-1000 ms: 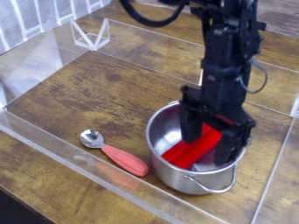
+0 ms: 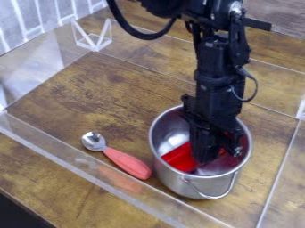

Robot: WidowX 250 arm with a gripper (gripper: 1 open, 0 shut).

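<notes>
A steel pot [image 2: 179, 178] with a wire handle stands at the lower right of the camera view. A red object [image 2: 179, 158] lies inside it. My black gripper [image 2: 212, 151] reaches down into the pot over the red object; its fingertips are largely hidden, and I cannot tell what is between them. A spoon with a pink handle [image 2: 125, 161] lies on the wood left of the pot.
The wooden surface [image 2: 84, 98] is clear to the upper left. A clear plastic wall runs along the left, with a small white wire-like piece [image 2: 93, 37] at the back left.
My gripper has moved down into the pot and its lower parts have drawn closer together, covering more of the red object. The pot and spoon stay in place.
</notes>
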